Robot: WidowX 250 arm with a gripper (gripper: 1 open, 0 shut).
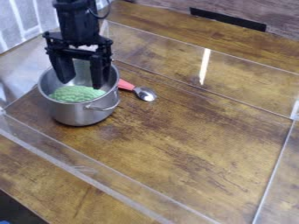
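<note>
A steel pot [84,110] with a side handle sits at the left of the wooden table, holding a bumpy green object [73,93]. My black gripper [79,73] hangs over the pot, open, its fingers lowered to about the rim and just inside it; whether they touch the bumpy green object I cannot tell. A spoon [143,94] with a pink handle lies just right of the pot, behind its handle.
Clear acrylic walls border the work area on the wooden table [198,149]. The middle and right of the table are clear. A white textured surface stands at the back left.
</note>
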